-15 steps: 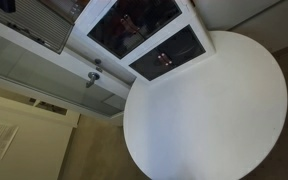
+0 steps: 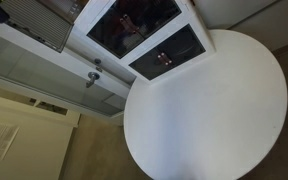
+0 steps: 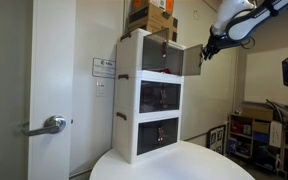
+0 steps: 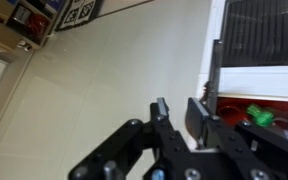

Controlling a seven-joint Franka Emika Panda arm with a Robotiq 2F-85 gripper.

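Observation:
A white cabinet (image 3: 127,92) with dark see-through doors stands on the round white table (image 3: 170,163). Its top compartment is open, with a dark door (image 3: 192,60) swung outward, and red contents (image 3: 166,71) show inside. My gripper (image 3: 208,50) is up beside that swung-out door; from this side I cannot tell whether they touch. In the wrist view the gripper has its fingertips apart, with a gap and no held thing visible. A dark upright edge (image 4: 214,70) lies just beyond the right finger, and a green item (image 4: 259,114) among red ones is to the right.
Cardboard boxes (image 3: 152,18) sit on top of the cabinet. The lower compartments (image 3: 154,135) are shut. A door with a metal handle (image 3: 48,126) is at the left, and a shelf (image 3: 259,128) is at the right. The tabletop is clear in front.

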